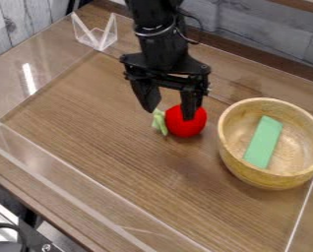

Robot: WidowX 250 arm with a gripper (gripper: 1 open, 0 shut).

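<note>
My black gripper (167,94) hangs from the top centre, open, with its two dark fingers spread above a round red object (186,122) that has a short pale green part at its left side, resting on the wooden table (93,167). The right finger reaches over the red object's upper edge; whether it touches cannot be told. A yellow bowl (229,161) stands to the right, holding a light green block (262,141).
A clear plastic piece (96,31) sits at the upper left, near the table's edge. The left and front of the table are clear. A black cable (4,238) shows at the lower left corner.
</note>
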